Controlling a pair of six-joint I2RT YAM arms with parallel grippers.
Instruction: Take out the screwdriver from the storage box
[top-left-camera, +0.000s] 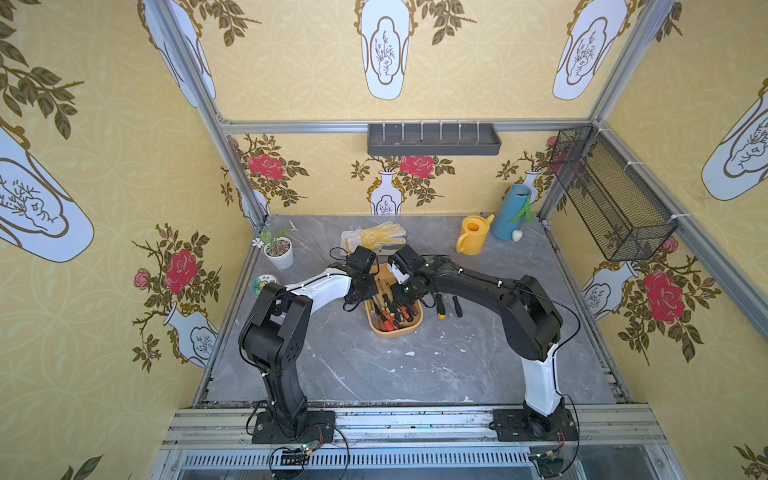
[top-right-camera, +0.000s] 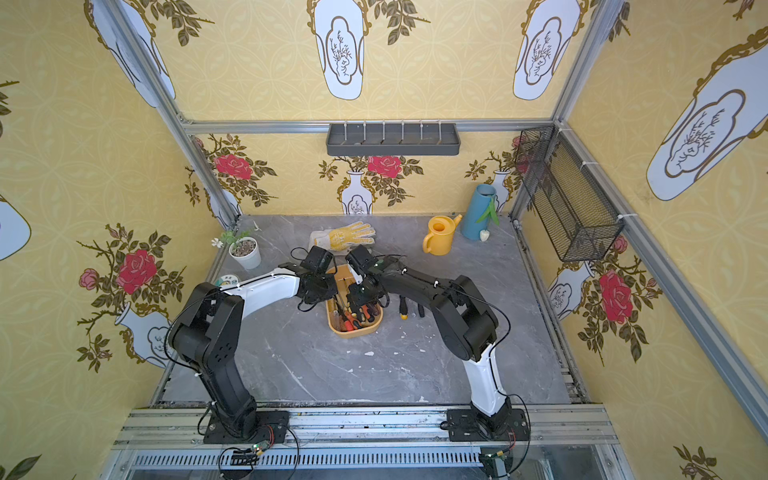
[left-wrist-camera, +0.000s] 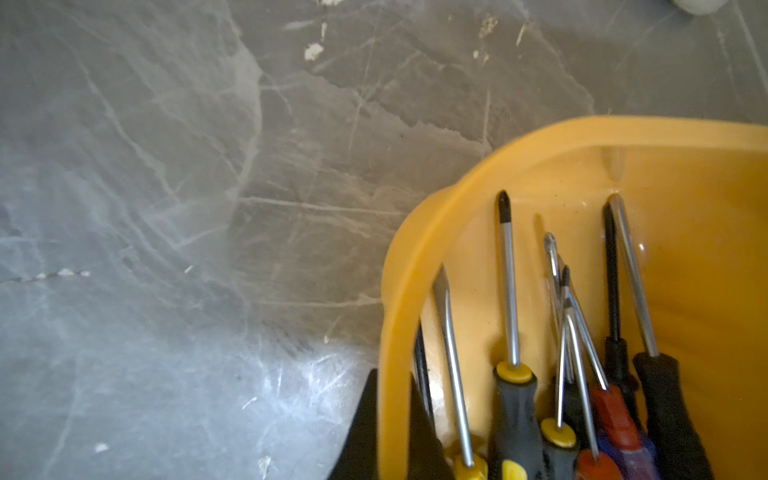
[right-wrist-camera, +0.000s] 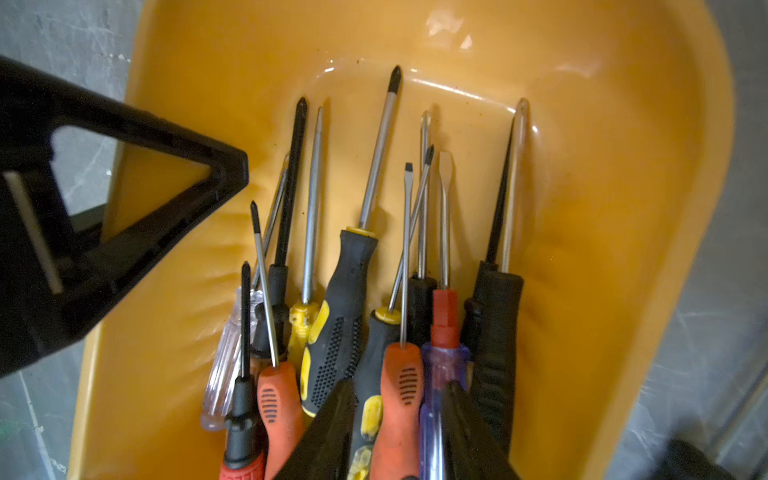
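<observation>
The yellow storage box (right-wrist-camera: 652, 264) holds several screwdrivers lying side by side. My left gripper is shut on the box's side wall, one finger on each side of the rim. Inside the box, my right gripper has its fingers apart over the handles. Between those fingers lies an orange-handled screwdriver (right-wrist-camera: 401, 392), with a gap on both sides; whether they touch any handle is unclear. A grey-yellow screwdriver (right-wrist-camera: 340, 312) lies just left of it, and a purple-handled one (right-wrist-camera: 445, 368) sits by the right finger.
Two screwdrivers (top-left-camera: 440, 305) rest on the table right of the box. Behind it are gloves (top-left-camera: 376, 236), with a yellow watering can (top-left-camera: 473, 236) and a blue vase (top-left-camera: 509, 214) at the back right. A potted plant (top-left-camera: 279, 252) stands at left. The front table is clear.
</observation>
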